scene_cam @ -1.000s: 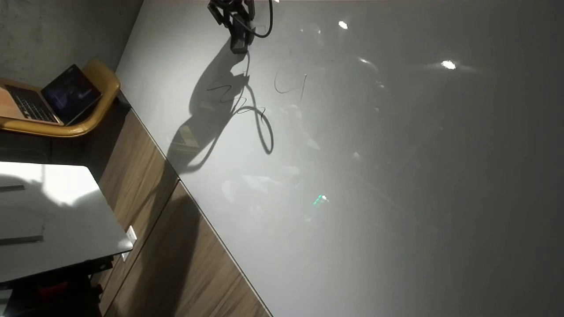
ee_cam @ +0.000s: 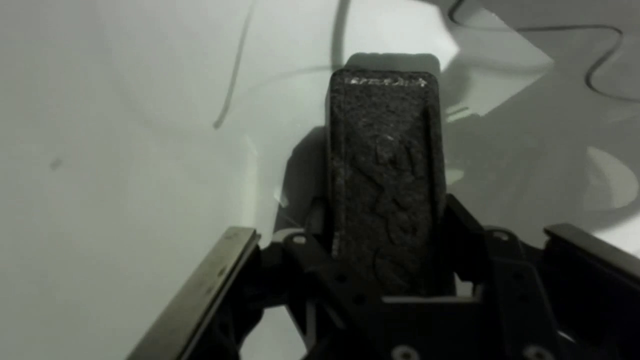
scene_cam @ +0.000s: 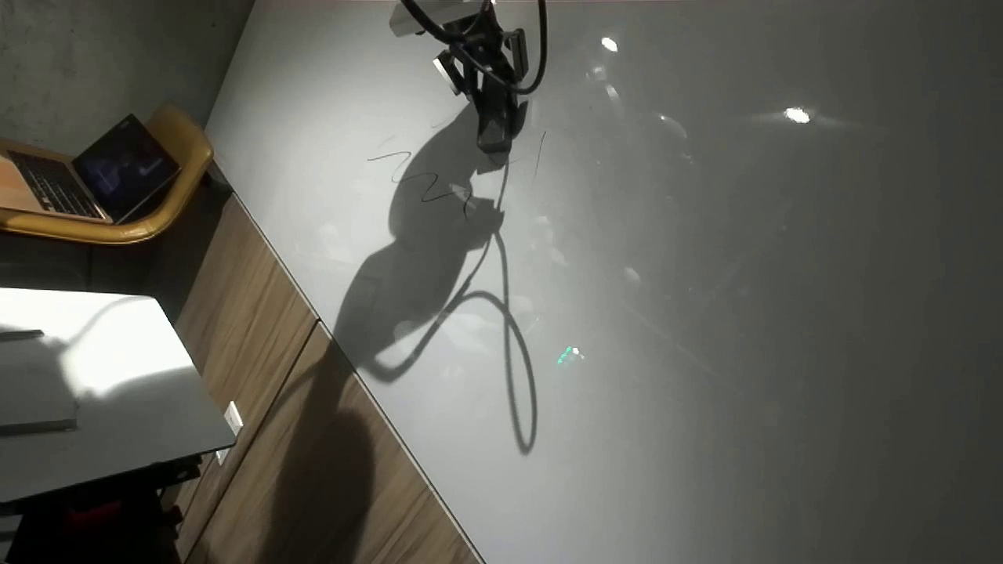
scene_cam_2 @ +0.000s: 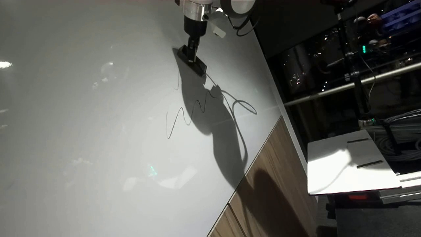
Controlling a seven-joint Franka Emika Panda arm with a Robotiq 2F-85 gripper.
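Note:
A black felt eraser (ee_cam: pixel 387 138) is clamped between the fingers of my gripper, which is shut on it. In exterior view 2 the eraser (scene_cam_2: pixel 199 67) lies close against the whiteboard (scene_cam_2: pixel 98 138); whether its whole face touches cannot be told. Exterior view 1 has the gripper (scene_cam: pixel 481 83) near the board's top edge. Dark pen marks show below and beside it: a wavy line (scene_cam_2: pixel 182 109), partly in the arm's shadow, and a short straight stroke (scene_cam: pixel 541 155) just right of the eraser (scene_cam: pixel 494 130). The wrist view shows that stroke (ee_cam: pixel 235 66) left of the eraser.
Wooden panels (scene_cam: pixel 254 310) border the board's lower edge. A small table (scene_cam: pixel 141 395) and a chair (scene_cam: pixel 174 178) with a laptop (scene_cam: pixel 122 169) stand off to the side. A black cable (scene_cam: pixel 541 56) loops beside the gripper. Much of the board is bare.
In exterior view 1 the gripper and eraser have moved right and downward, and the shadow with them. The small curved mark seen left of the straight stroke is now mostly covered or gone.

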